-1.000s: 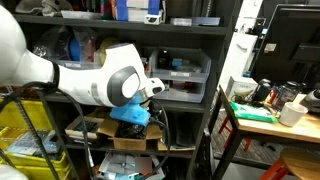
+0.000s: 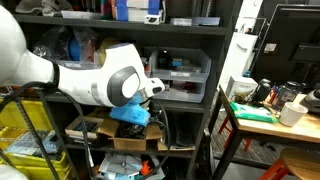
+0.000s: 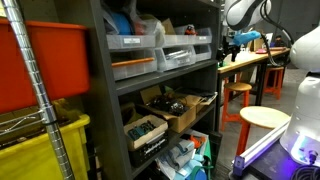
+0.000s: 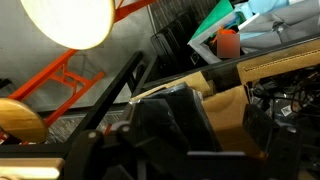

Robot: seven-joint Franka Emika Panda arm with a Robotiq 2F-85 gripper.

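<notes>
In exterior view 1 the white arm [image 2: 100, 80] stretches across the left foreground and hides most of what is around its end. Exterior view 2 has the white arm [image 3: 262, 22] at the upper right, too small and dark at its end to show the fingers. Dark finger shapes fill the lower part of the wrist view, near a black block [image 4: 172, 112] with a light edge. Shadow hides how far apart the fingers stand and whether the block is between them. Cardboard [image 4: 228, 108] shows beside the block.
Shelving holds clear drawers [image 3: 135, 68] and open cardboard boxes [image 3: 178, 120]. A wooden table [image 2: 275, 122] bears a mug [image 2: 292, 114] and a green item [image 2: 250, 111]. Stools [image 3: 264, 117] stand at the right. Tools lie on the floor below the shelf.
</notes>
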